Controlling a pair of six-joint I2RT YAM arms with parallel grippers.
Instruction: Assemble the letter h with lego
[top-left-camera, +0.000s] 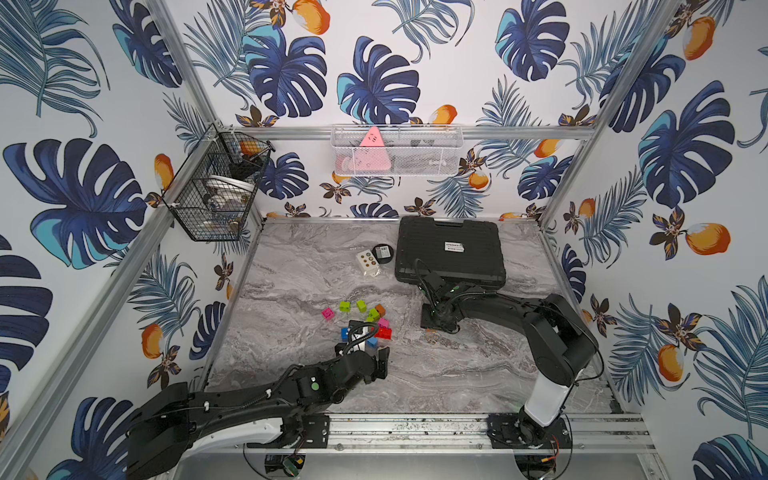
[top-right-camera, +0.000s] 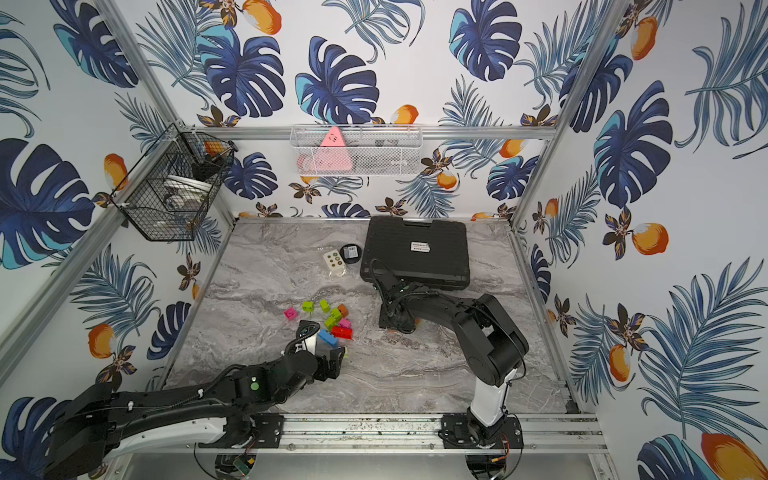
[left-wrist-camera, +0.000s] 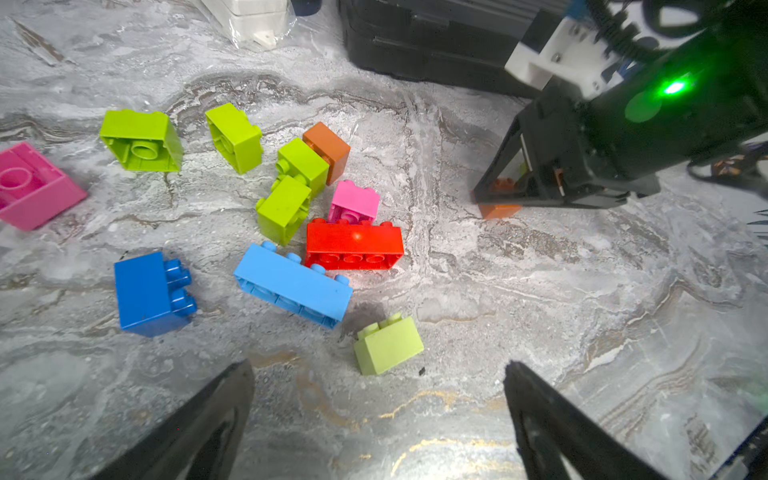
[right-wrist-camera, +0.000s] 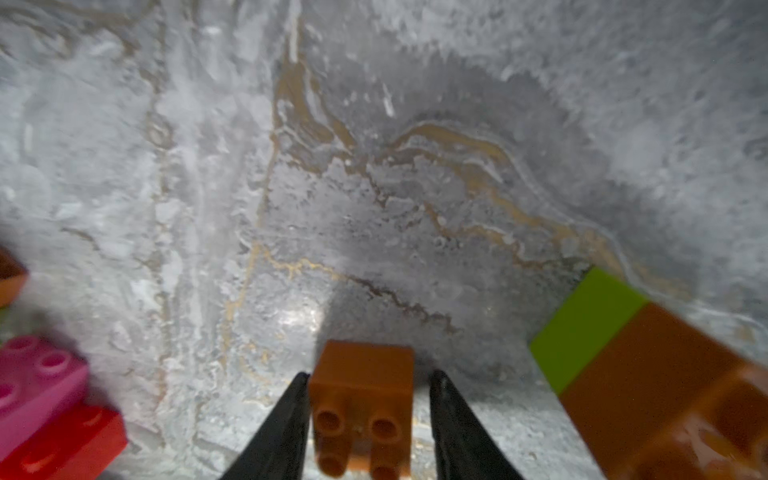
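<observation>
In the left wrist view my left gripper stands open above the table, near a pale green brick (left-wrist-camera: 388, 344), a light blue brick (left-wrist-camera: 292, 284), a dark blue brick (left-wrist-camera: 152, 296) and a red brick (left-wrist-camera: 354, 244); pink, lime and orange bricks lie behind them. In the right wrist view my right gripper is part open, its fingers either side of an orange brick (right-wrist-camera: 361, 372) standing on the table; whether they touch it is unclear. An orange and green brick pair (right-wrist-camera: 632, 352) lies to its right, blurred.
A black case (top-left-camera: 448, 240) lies at the back right, beside a packet (top-left-camera: 368, 262) and a black disc (top-left-camera: 383, 252). Baskets (top-left-camera: 396, 160) hang on the walls. The front table is fairly clear.
</observation>
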